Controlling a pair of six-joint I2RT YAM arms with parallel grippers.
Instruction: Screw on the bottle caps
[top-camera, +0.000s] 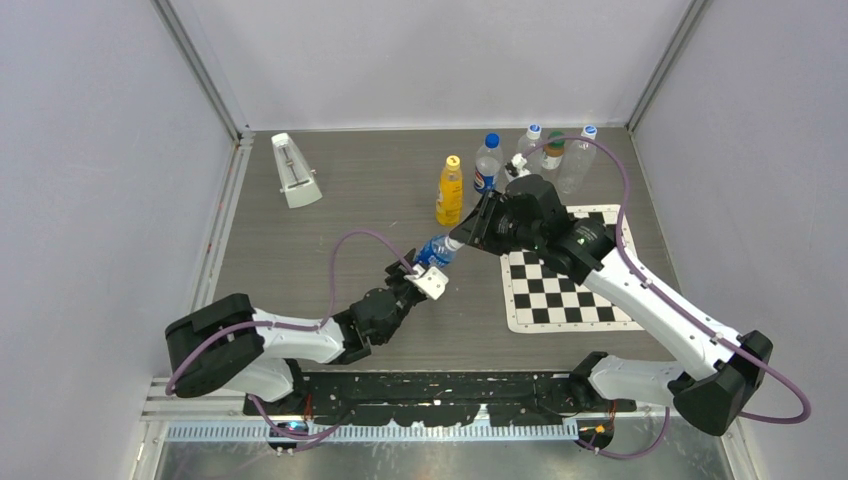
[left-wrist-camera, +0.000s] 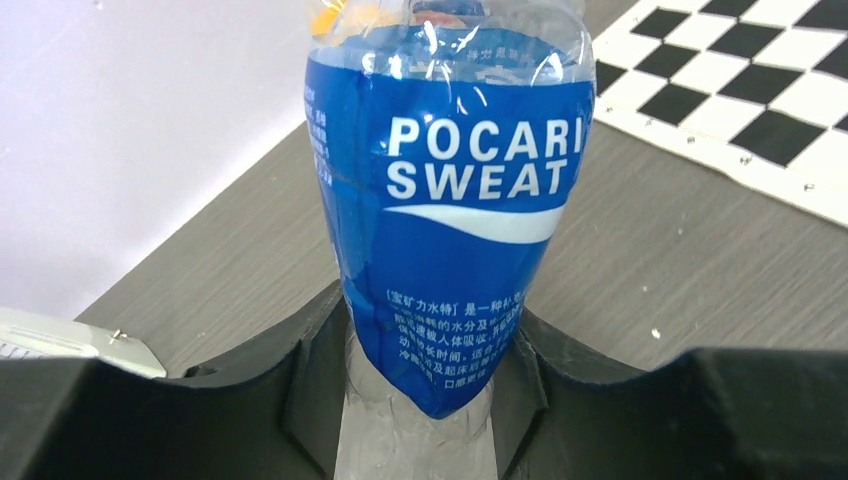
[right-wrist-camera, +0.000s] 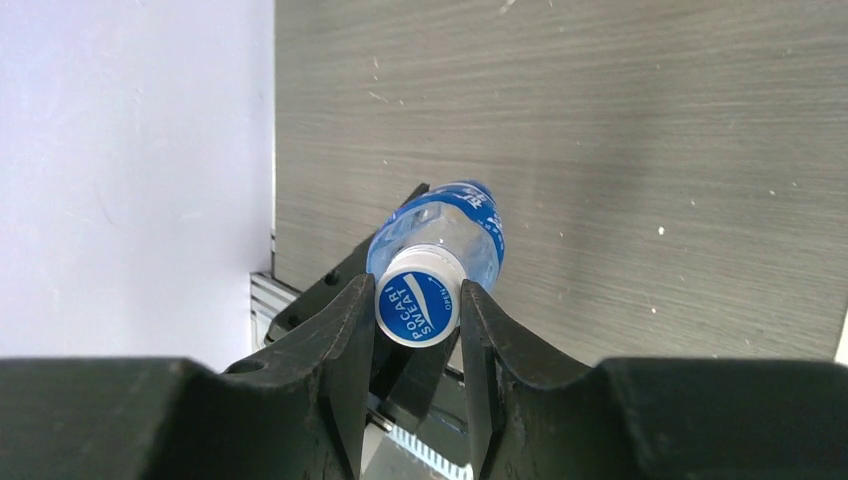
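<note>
A Pocari Sweat bottle (top-camera: 436, 252) with blue label is tilted in the air mid-table, its top toward the right arm. My left gripper is shut on its body, the label (left-wrist-camera: 450, 200) filling the left wrist view. My right gripper is shut on the white cap (right-wrist-camera: 418, 300), which sits on the bottle's neck; whether it is tight cannot be told. In the top view the left gripper (top-camera: 418, 265) is below the right gripper (top-camera: 462, 235).
An orange bottle (top-camera: 449, 190) and several other capped bottles (top-camera: 488, 160) stand at the back. A checkerboard (top-camera: 560, 315) lies at the right, a white object (top-camera: 296, 170) at the back left. The left of the table is clear except for the white object at the back.
</note>
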